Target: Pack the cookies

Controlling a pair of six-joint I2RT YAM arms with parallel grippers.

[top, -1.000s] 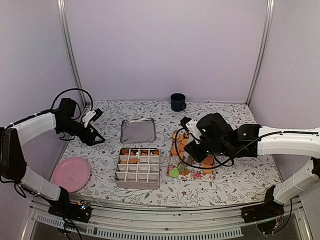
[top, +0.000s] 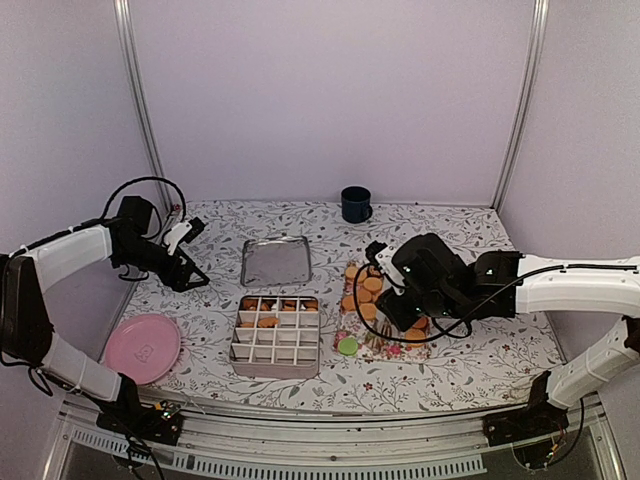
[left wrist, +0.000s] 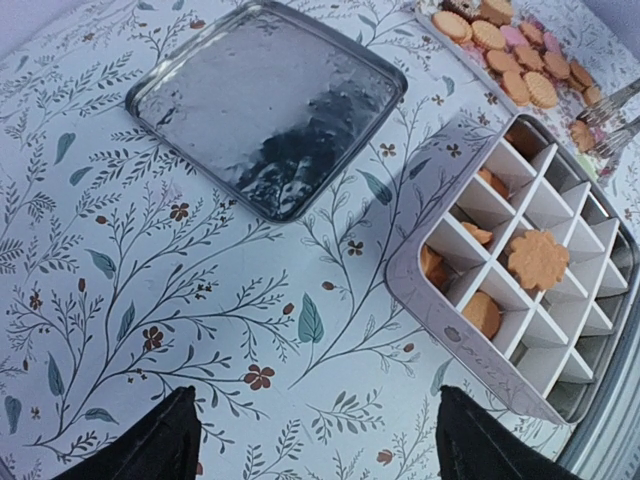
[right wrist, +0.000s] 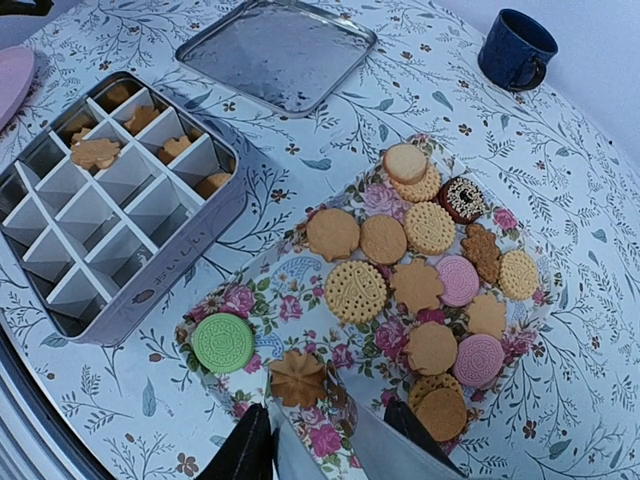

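Note:
Assorted cookies lie on a floral mat (top: 420,352) at the right, among them pink sandwich cookies (right wrist: 480,360) and a green cookie (right wrist: 223,342). Over the mat's near part is my right gripper, its metal fingertips parted. A brown star-shaped cookie (right wrist: 298,365) shows at the tips; contact with them cannot be made out. The divided box (top: 276,372) stands left of the mat, with cookies in its far compartments and a flower-shaped cookie (left wrist: 538,259) lying atop the dividers. My left gripper is open and empty, well left of the box.
An empty metal tray (top: 276,262) lies behind the box. A dark blue mug (top: 356,204) stands at the back, and a pink plate (top: 143,348) lies front left. Bare tablecloth separates the left gripper from the box.
Compared with about a second ago, my right gripper has shifted slightly to the right over the mat. The left arm, box, tray, plate and mug look unmoved.

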